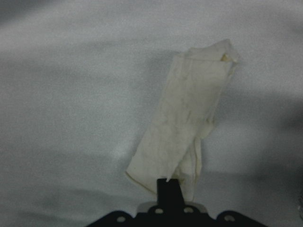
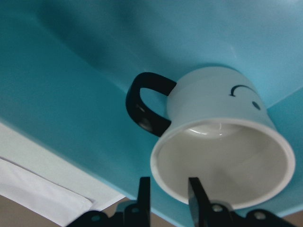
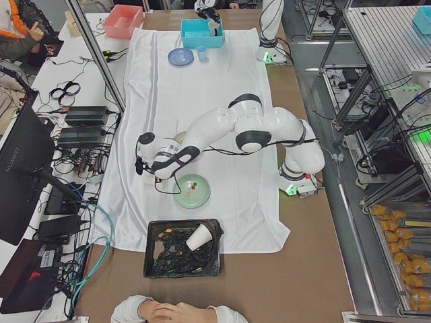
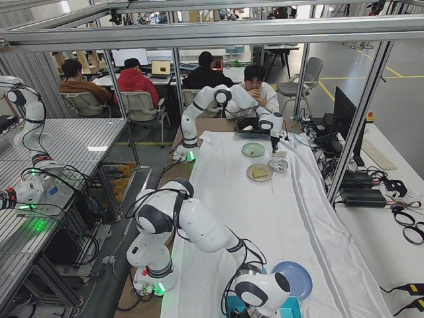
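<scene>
My left gripper hangs low over a folded off-white napkin [image 1: 184, 99] on the white cloth, its dark tip over the napkin's near end; whether it grips is unclear. My right gripper is open at the rim of a light-blue bin [image 2: 71, 132], above a white mug [image 2: 208, 99] with a black handle, standing upright inside. The mug's rim shows between its fingers.
A green plate [image 3: 192, 192], blue plate and small blue cup are on the cloth, with a black lined tray [image 3: 182, 266] with a white cup and a pink bin [image 3: 123, 20] at its edges. A foil bowl [image 4: 279, 165] is near the napkin.
</scene>
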